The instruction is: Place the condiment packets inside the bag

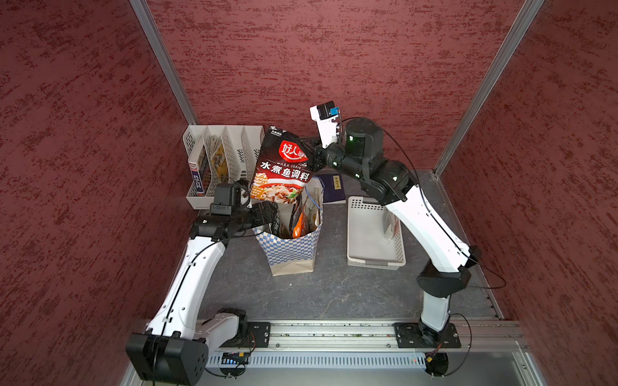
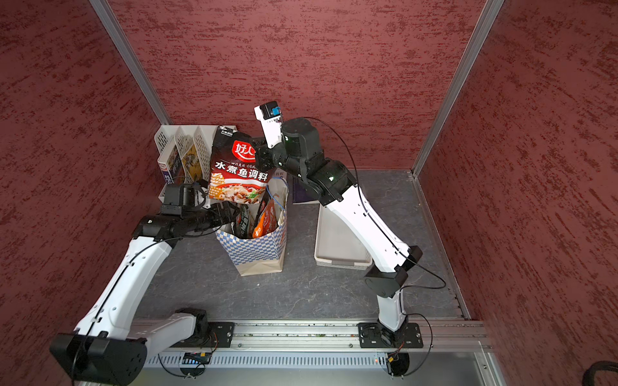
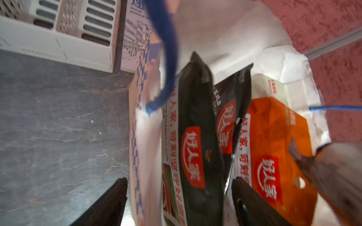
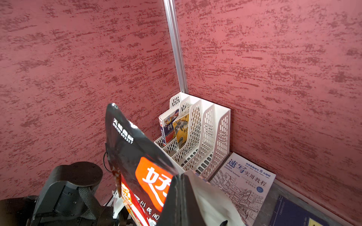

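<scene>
A black and red condiment packet (image 1: 283, 168) hangs upright over the paper bag's mouth, with my right gripper (image 1: 310, 157) shut on its side edge. The bag (image 1: 293, 252), with a blue checked band, stands open on the table. Inside it are a black packet (image 3: 196, 150), another dark packet (image 3: 226, 124) and an orange packet (image 3: 279, 146). At the bag's left rim is my left gripper; its fingers (image 3: 107, 205) stand apart with the rim and the black packet showing between them. The raised packet's lower edge appears close above the bag's contents.
A white file rack (image 1: 225, 144) holding books stands at the back left. Behind the bag lie a sketch book (image 4: 243, 184) and a dark blue book (image 1: 332, 188). The pale tray (image 1: 373, 247) on the right looks mostly empty. The front table is clear.
</scene>
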